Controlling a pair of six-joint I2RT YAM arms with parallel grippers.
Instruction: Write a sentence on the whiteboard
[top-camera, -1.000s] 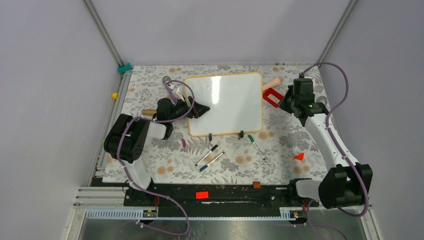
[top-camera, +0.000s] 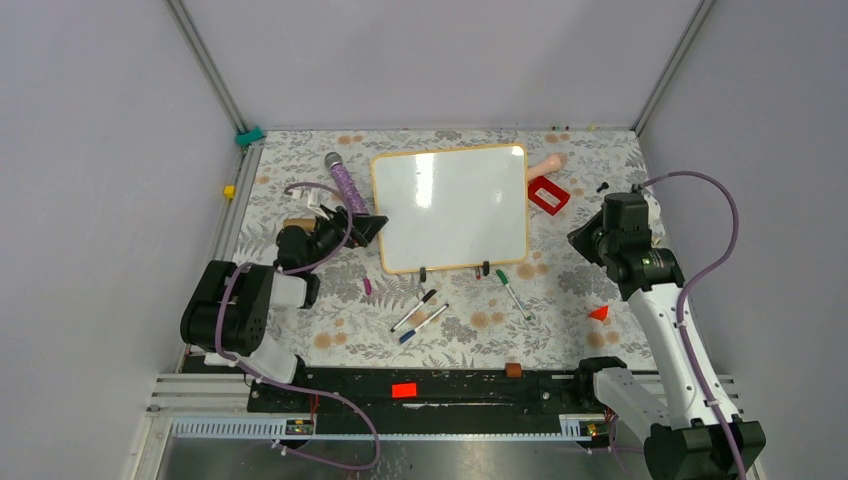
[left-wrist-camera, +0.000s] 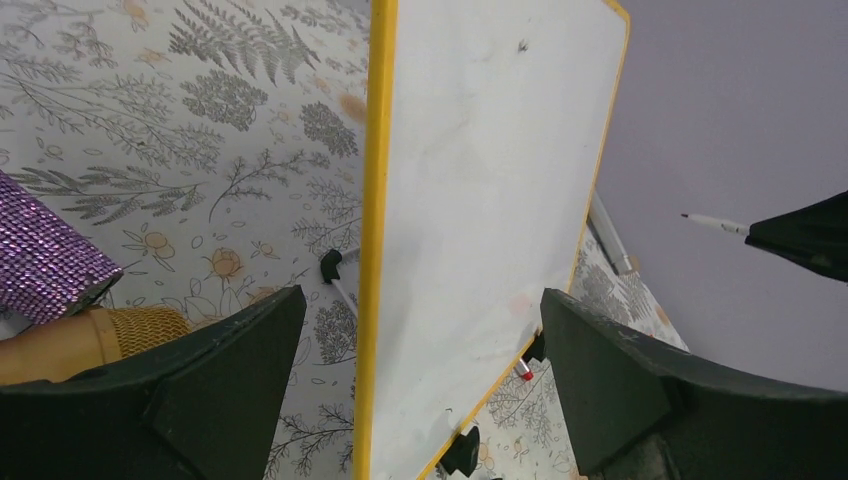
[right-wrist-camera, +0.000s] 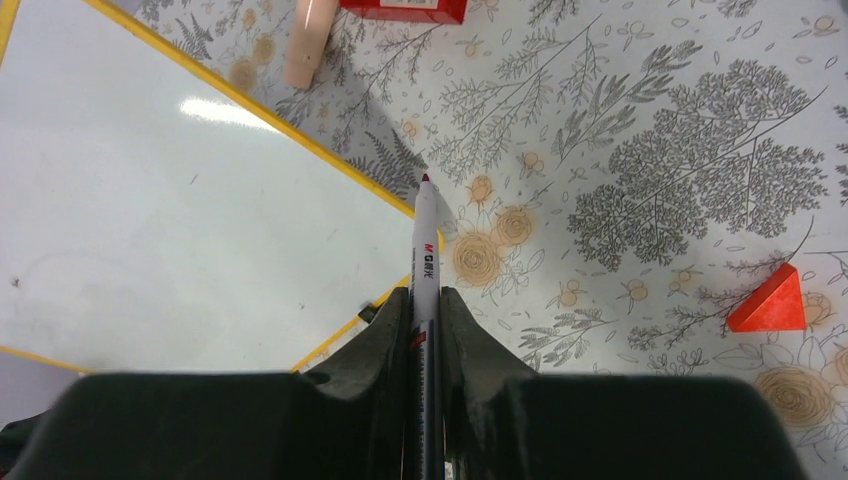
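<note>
The blank whiteboard (top-camera: 449, 210) with yellow edging stands in the middle of the table on small black clips. My left gripper (top-camera: 376, 224) is open at the board's left edge, which shows between its separated fingers in the left wrist view. My right gripper is shut on a white marker (right-wrist-camera: 425, 245), its dark red tip pointing forward, right of the board in the top view. Loose markers (top-camera: 425, 322) lie in front of the board, along with a green-capped one (top-camera: 513, 294).
A purple sparkly cylinder (top-camera: 345, 185) and a tan roll (left-wrist-camera: 80, 345) lie at the left. A red item (top-camera: 548, 195) and a peach object (top-camera: 545, 166) are behind right. An orange triangle (top-camera: 600, 312) lies front right; nearby table is partly clear.
My left arm has moved left and slightly down in the top view, to the board's edge. My right arm has come down toward the front.
</note>
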